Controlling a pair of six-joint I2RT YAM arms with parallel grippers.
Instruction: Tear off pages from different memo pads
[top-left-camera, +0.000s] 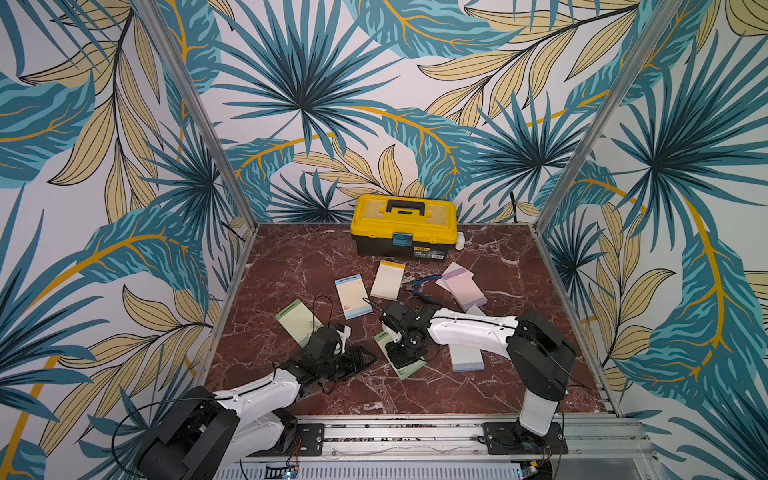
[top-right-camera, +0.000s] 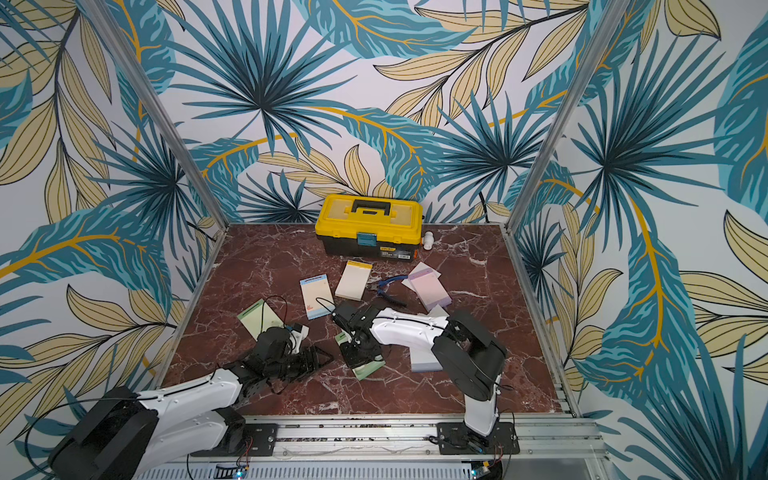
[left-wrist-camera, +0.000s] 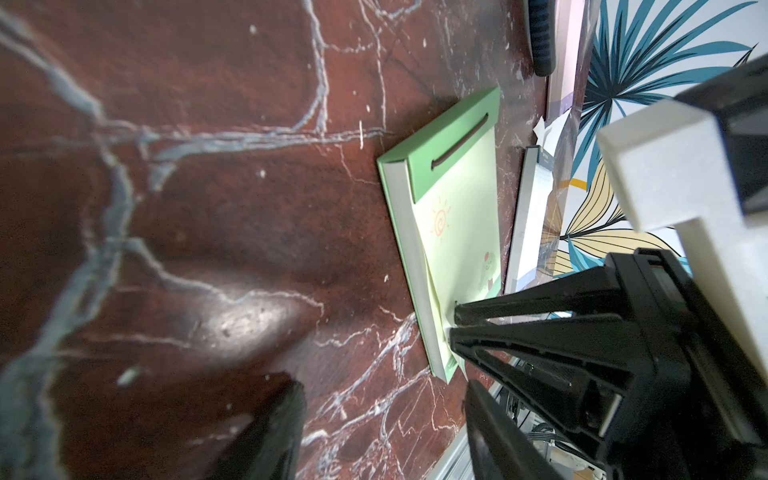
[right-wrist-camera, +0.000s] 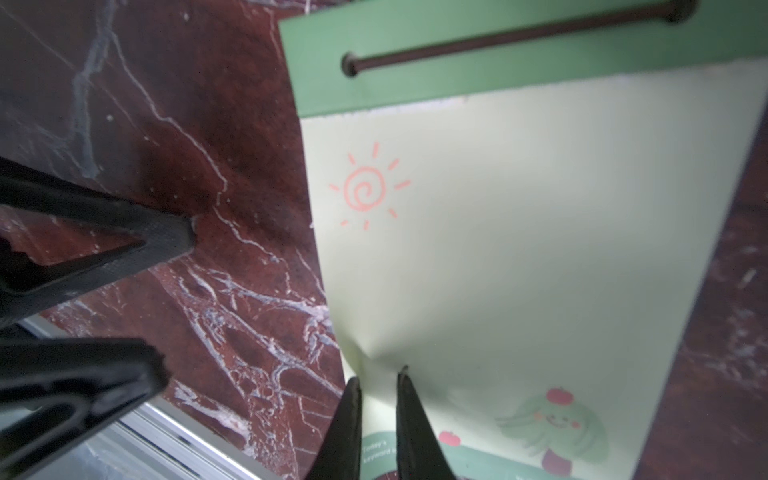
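Observation:
A green memo pad (left-wrist-camera: 460, 208) with a sun drawing lies on the table, its top page slightly lifted along one long edge. My right gripper is at that lifted edge near the pad's lower end, its fingertips a little apart; whether paper is between them is unclear. My left gripper stands open just left of this pad, low over the table, nothing visible between its fingers. Other pads lie around: green (top-left-camera: 294, 318), blue-topped (top-left-camera: 352, 296), orange-topped (top-left-camera: 388, 280), pink (top-left-camera: 464, 288) and white (top-left-camera: 465, 357).
A yellow toolbox (top-left-camera: 404, 220) stands at the back, a small white bottle (top-right-camera: 428, 240) beside it. Blue-handled pliers (top-right-camera: 390, 281) lie among the pads. The marble table (top-left-camera: 272, 256) is clear at its back left.

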